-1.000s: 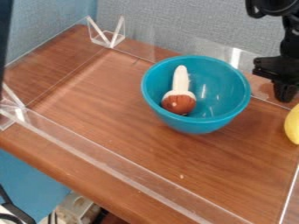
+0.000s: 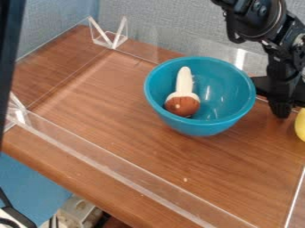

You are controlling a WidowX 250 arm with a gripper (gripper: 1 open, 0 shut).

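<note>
A teal bowl [image 2: 223, 96] stands on the wooden table, holding a white-and-brown toy [image 2: 183, 95] that lies tilted against its inside. My black gripper [image 2: 281, 103] is at the right edge of the view, low beside the bowl's right side; whether its fingers are open or shut is unclear. A yellow object [image 2: 300, 125] is partly visible just below it, cut off by the frame edge.
Clear plastic barriers run along the table [image 2: 107, 147] edges, with small stands at the back left and left. The left and front parts of the table are bare. A grey wall stands behind.
The arm has shifted, with more of its upper joint now in view over the back right. The yellow object sits slightly further right and higher; the bowl is unmoved.
</note>
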